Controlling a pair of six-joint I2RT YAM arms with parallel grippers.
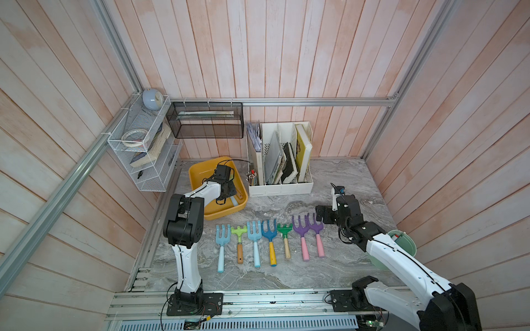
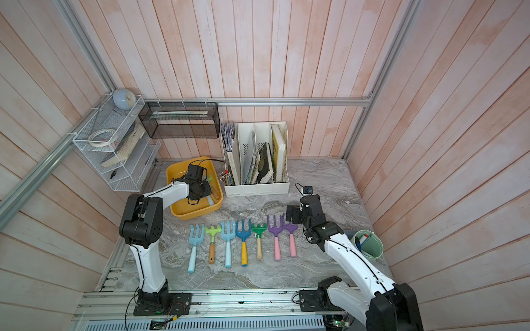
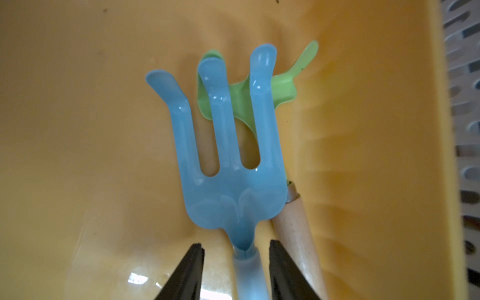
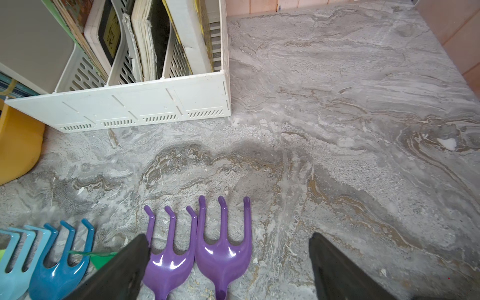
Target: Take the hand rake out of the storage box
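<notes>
In the yellow box point(image 1: 198, 176), a light blue hand rake point(image 3: 230, 190) lies over a smaller green rake point(image 3: 285, 87) with a wooden handle point(image 3: 297, 235). My left gripper hangs down inside the box, its fingers parted either side of the blue rake's handle, near its neck; contact cannot be seen. My right gripper stands open above the table, right of the row of rakes, with nothing held.
A row of several rakes point(image 1: 272, 253) lies along the table front. A white file organiser point(image 1: 278, 189) stands right of the box. Wire shelves point(image 1: 151, 173) hang at left, a green bucket point(image 2: 372, 248) sits at right. The back right table is clear.
</notes>
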